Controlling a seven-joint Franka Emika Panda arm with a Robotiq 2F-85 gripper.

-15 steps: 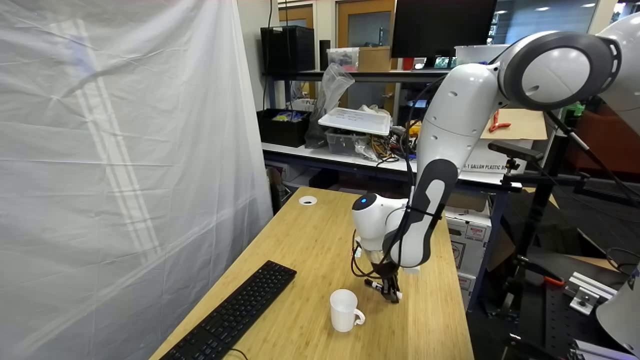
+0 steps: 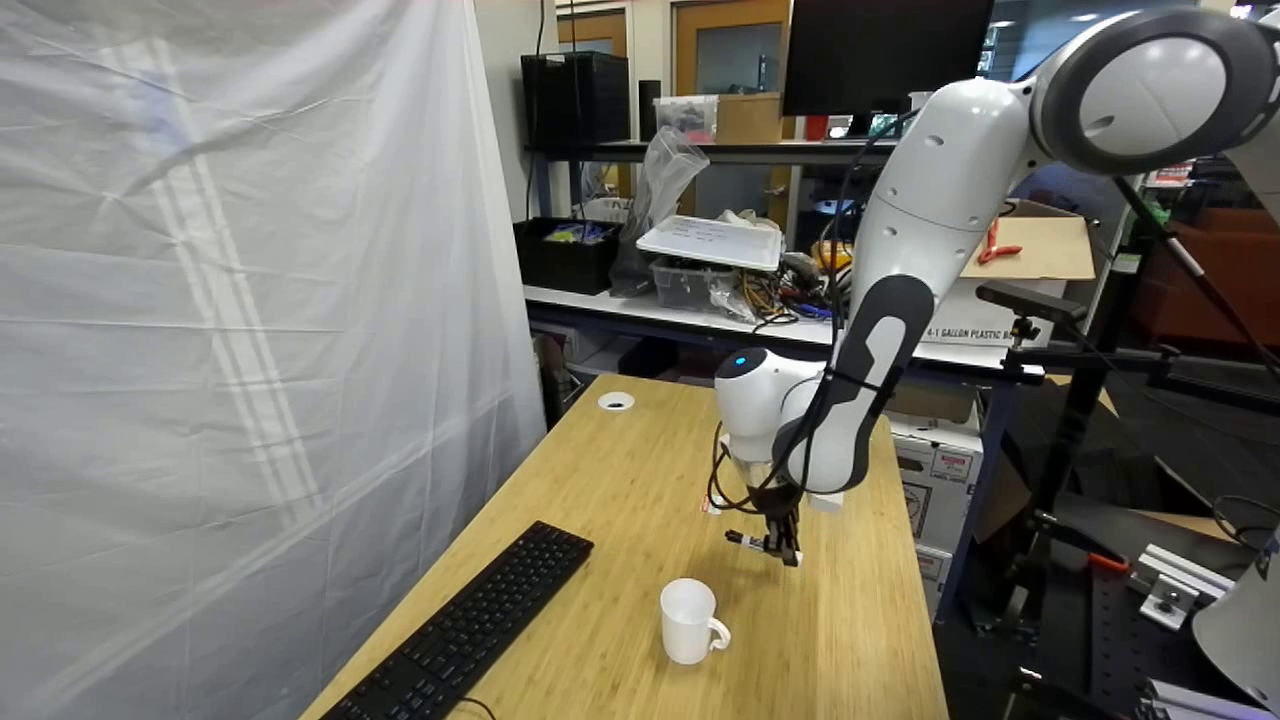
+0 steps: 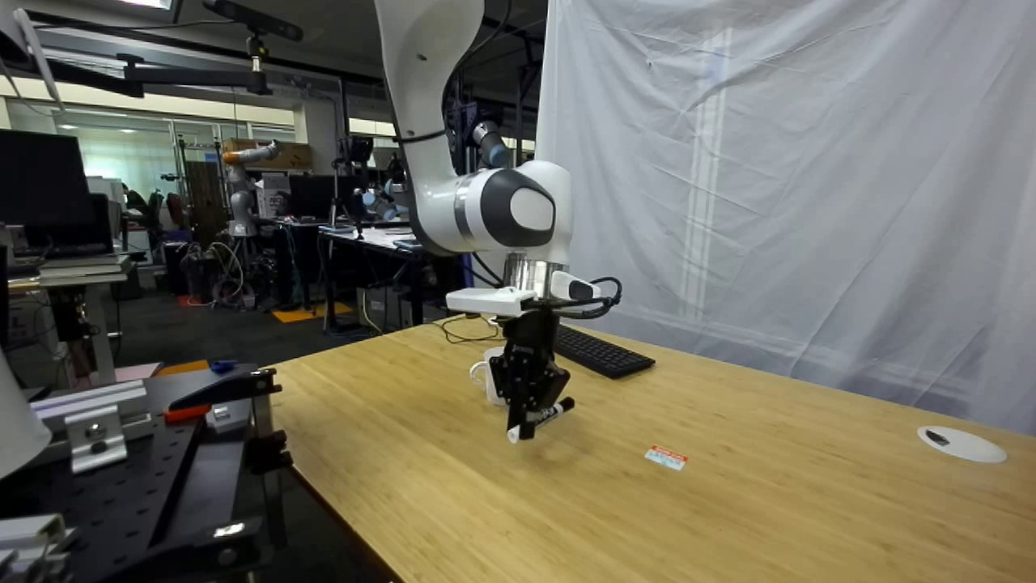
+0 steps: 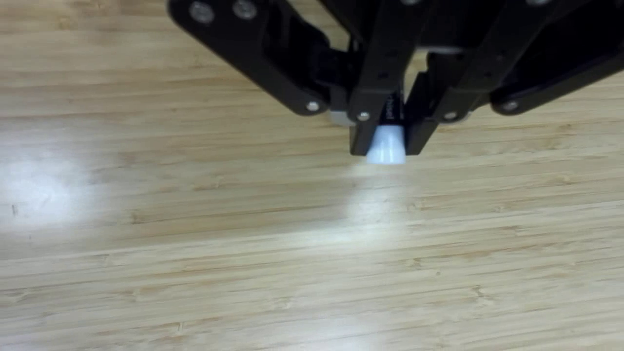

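Note:
A black-and-white marker (image 3: 553, 412) is pinched across its barrel by my gripper (image 2: 785, 557), which points down over the table. In the wrist view the marker's white end (image 4: 386, 146) pokes out between the two black fingertips of the gripper; the rest of it is hidden there. The marker lies roughly level and appears raised off the wood. A white mug (image 2: 687, 620) stands upright on the table, its handle to the right in exterior view 1. The gripper is apart from it, farther back. In exterior view 2 the mug (image 3: 493, 376) is partly hidden behind the gripper.
A black keyboard (image 2: 475, 624) runs along the table's curtain-side edge. A small red-and-white label (image 3: 666, 457) and a round white disc (image 3: 961, 444) lie flat on the wooden table (image 3: 777, 505). Much of the tabletop is bare.
The gripper has risen, and the marker has come up with it from the table. The arm has shifted up and slightly right in exterior view 1. The mug has stayed put.

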